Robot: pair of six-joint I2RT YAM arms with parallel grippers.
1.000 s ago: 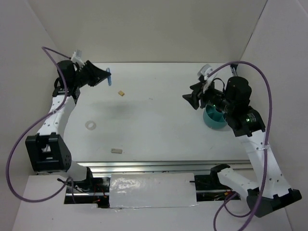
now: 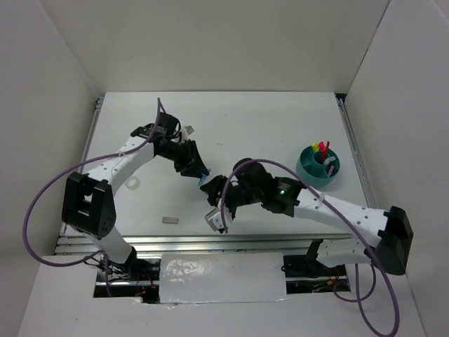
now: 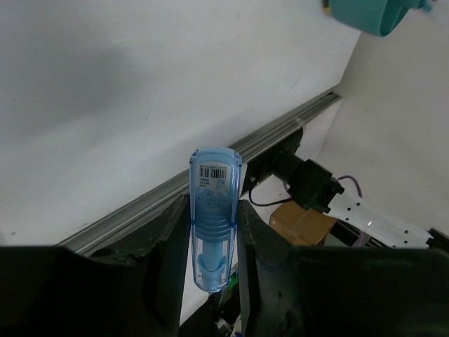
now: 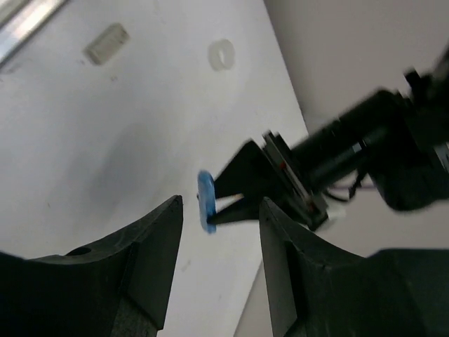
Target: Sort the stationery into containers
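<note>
A light-blue translucent case with a barcode label (image 3: 214, 217), perhaps correction tape, is held upright in the left wrist view, with my left gripper shut on it. Above the middle of the table, my right gripper (image 2: 208, 188) has come close to that blue case (image 2: 203, 178). In the right wrist view the right gripper stands open, and the blue case (image 4: 206, 200) shows beyond the gap between its fingertips; whether they touch cannot be told. A teal round container (image 2: 304, 173) at the right holds several red, pink and yellow pieces.
A pale tape ring (image 2: 132, 182) lies at the left of the table, and a greyish block (image 2: 170, 220) near the front edge. Both arms almost meet at the centre. The back of the white table (image 2: 259, 119) is clear.
My left gripper has carried the blue case right and toward the front. The right arm has swung left from the teal container to the centre. The small yellow block no longer shows.
</note>
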